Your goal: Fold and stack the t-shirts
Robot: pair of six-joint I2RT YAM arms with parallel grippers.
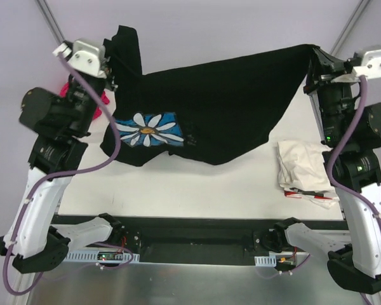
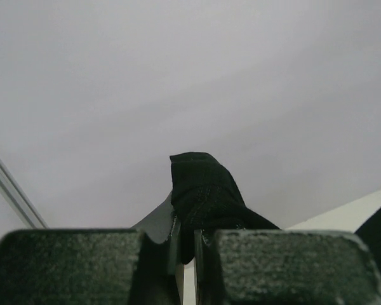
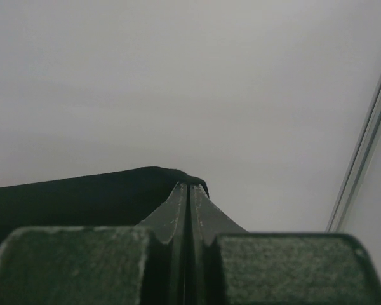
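A black t-shirt (image 1: 222, 108) with a blue-and-white daisy print (image 1: 148, 130) hangs stretched between my grippers over the white table. My left gripper (image 1: 108, 67) is shut on it at the upper left; in the left wrist view a bunched piece of black cloth (image 2: 203, 187) rises from between the fingertips. My right gripper (image 1: 312, 57) is shut on the other upper end, whose edge (image 3: 146, 181) shows at the fingertips in the right wrist view.
A stack of folded white shirts (image 1: 305, 165) lies at the table's right. Red cloth (image 1: 98, 108) at the left is mostly hidden by the shirt and left arm. The table front (image 1: 197, 197) is clear.
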